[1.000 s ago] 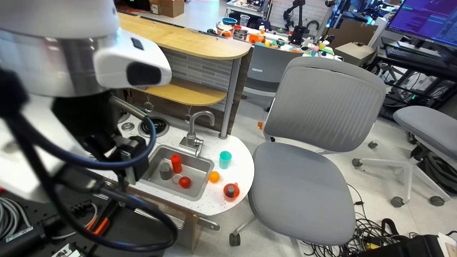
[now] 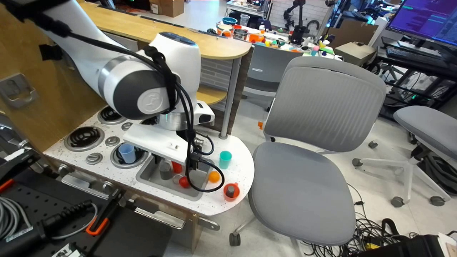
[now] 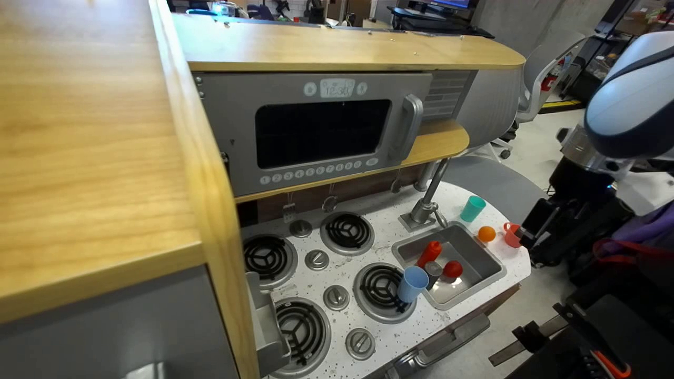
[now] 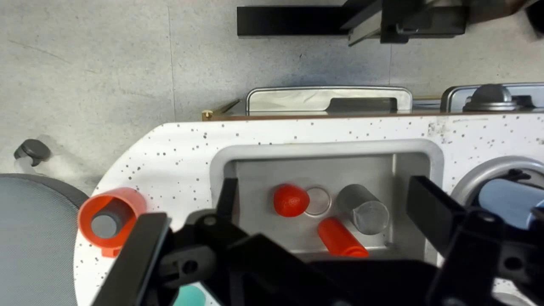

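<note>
My gripper stands open above the sink [image 4: 326, 148], with a wide empty gap between its fingers. Below that gap, inside the basin, lie a red ball-like item [image 4: 291, 200], a thin clear ring [image 4: 329, 205], a grey cylinder [image 4: 352, 196] and a red bottle [image 4: 339, 236]. On the counter by the left finger, a red cup [image 4: 133, 199] holds a dark grey piece [image 4: 104, 226]. An orange ball [image 2: 214, 177] and a teal cup [image 2: 225, 159] rest right of the sink. A blue cup [image 3: 412, 283] occupies the burner left of it.
The faucet [image 3: 424, 208] rises behind the sink. A shelf [image 2: 212, 95] and its post [image 2: 232, 96] stand behind the counter. An office chair [image 2: 302, 190] sits close to the counter's rounded end. Burner knobs [image 3: 336, 297] lie left of the sink.
In exterior view 1 the arm has swung back from close to the camera, over the stove and sink. It now hides the faucet. The counter items look unmoved.
</note>
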